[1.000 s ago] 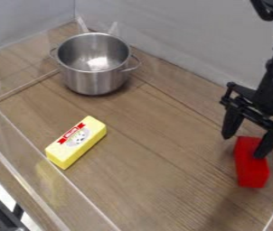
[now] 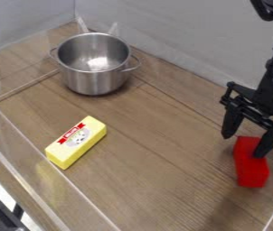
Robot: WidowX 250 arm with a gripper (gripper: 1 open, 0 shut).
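Note:
A red block (image 2: 251,170) lies on the wooden table at the right. The black gripper (image 2: 249,133) hangs just over its upper end, fingertips spread apart with the fingers open; whether they touch the block is unclear. A yellow bar (image 2: 75,143) with a red-and-white label lies at the lower left. A steel pot (image 2: 94,68) with two handles stands at the back left.
The middle of the wooden table (image 2: 151,162) is clear. A pale wall (image 2: 187,27) runs along the back, and a clear plastic panel runs along the left front.

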